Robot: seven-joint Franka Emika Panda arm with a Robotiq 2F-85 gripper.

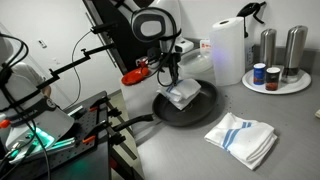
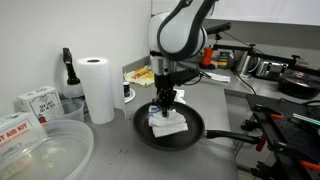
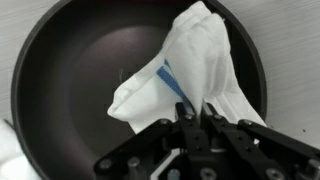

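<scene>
A black frying pan (image 1: 203,105) rests on the counter, its handle (image 2: 233,135) pointing toward the counter's edge. Inside it is a white cloth with a blue stripe (image 3: 190,62), bunched up where my gripper pinches it. The gripper (image 1: 175,82) points down over the pan, shut on the cloth, whose loose part spreads below the fingers. In the second exterior view the cloth (image 2: 168,125) hangs low in the pan; whether it touches the bottom there, I cannot tell.
Another folded striped cloth (image 1: 241,138) lies beside the pan. Behind stand a paper towel roll (image 1: 229,52) and a plate (image 1: 276,87) with jars and shakers. A clear plastic bowl (image 2: 48,150) sits on the counter. Bare counter lies in front of the pan.
</scene>
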